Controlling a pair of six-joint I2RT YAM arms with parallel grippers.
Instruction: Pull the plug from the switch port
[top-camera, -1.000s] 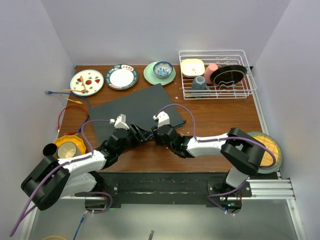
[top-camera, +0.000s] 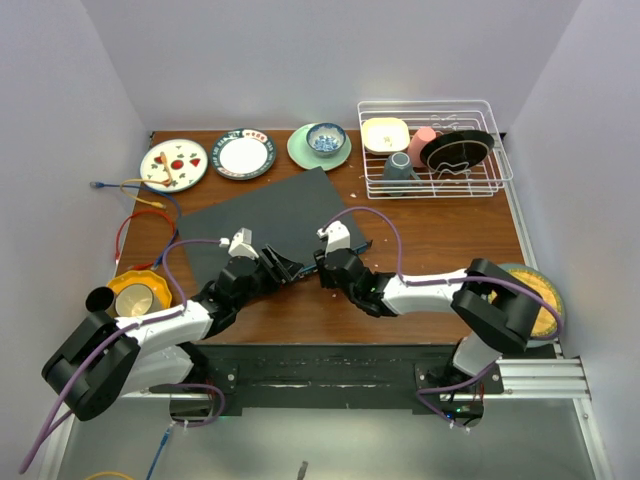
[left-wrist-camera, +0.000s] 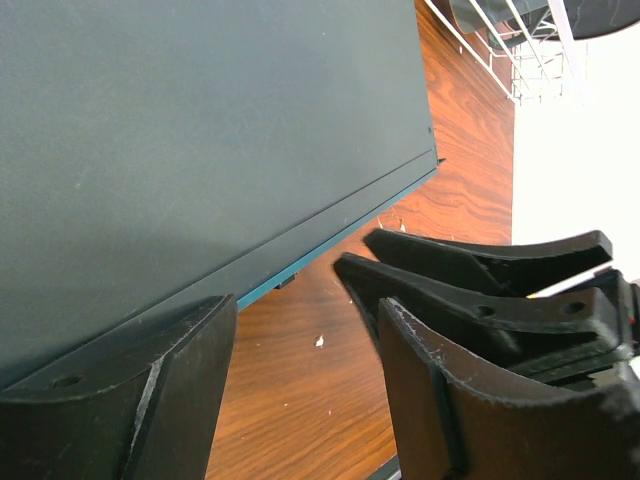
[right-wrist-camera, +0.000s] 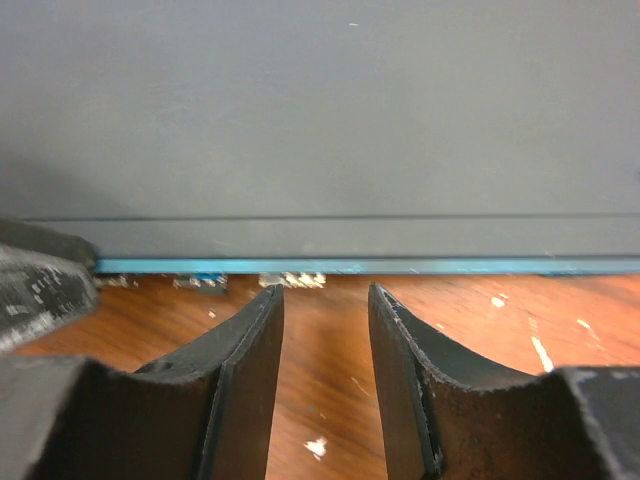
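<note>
The dark grey switch lies on the wooden table, its blue-edged front facing me. Under that edge, the right wrist view shows small port pieces; I cannot make out a plug clearly. My left gripper stands open at the front edge, its fingers spread over it in the left wrist view. My right gripper faces the edge part open, with nothing visible between its fingertips, just to the right of my left one.
A wire dish rack stands back right, plates along the back, coloured cables at left, a yellow dish front left. Open wood lies right of the switch.
My right gripper and arm have moved to the right, away from my left gripper along the switch's front edge. The left arm is unchanged.
</note>
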